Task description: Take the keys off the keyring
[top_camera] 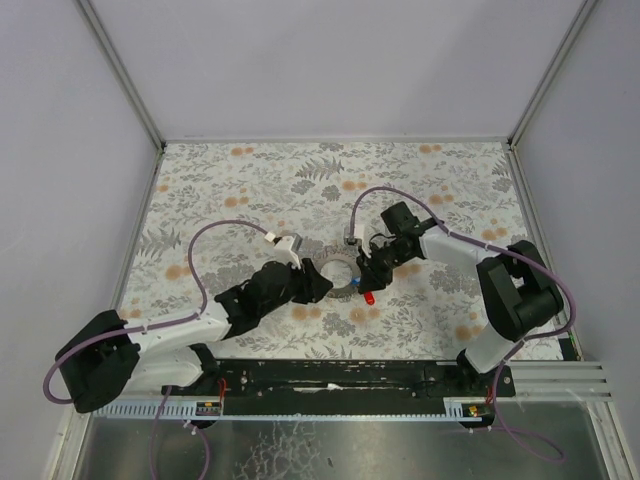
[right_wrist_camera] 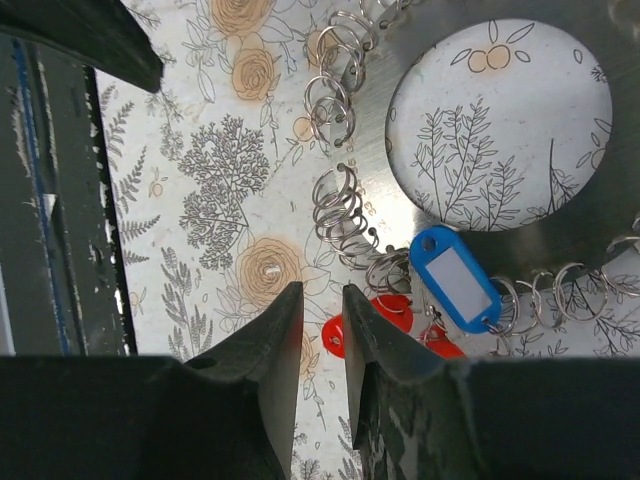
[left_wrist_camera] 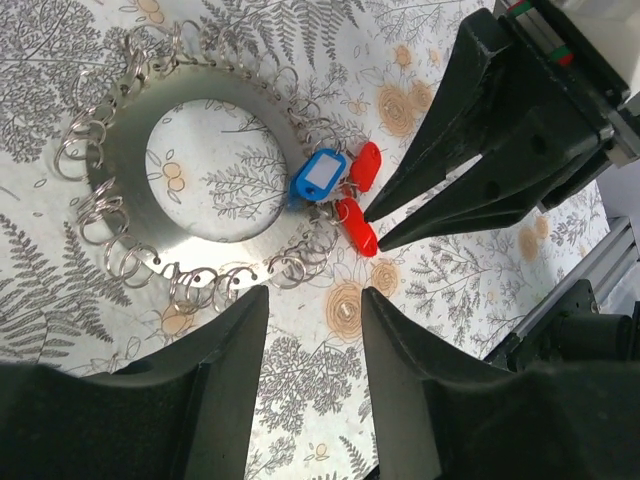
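Observation:
A flat metal keyring (left_wrist_camera: 118, 140) strung with many small wire loops lies on the patterned table, seen whole in the left wrist view and in part in the right. A blue tag (left_wrist_camera: 319, 175) rests at its edge, with red tags (left_wrist_camera: 356, 227) beside it. Below the ring in the left wrist view, my left gripper is open with nothing between its fingers. My right gripper is open, its fingertips right by one red tag's end; whether they touch it cannot be told. No keys can be made out clearly.
Bare patterned table (top_camera: 230, 180) stretches behind and to both sides of the ring. A black bar (top_camera: 335, 375) runs along the front edge. Both grippers stand close to each other near the ring.

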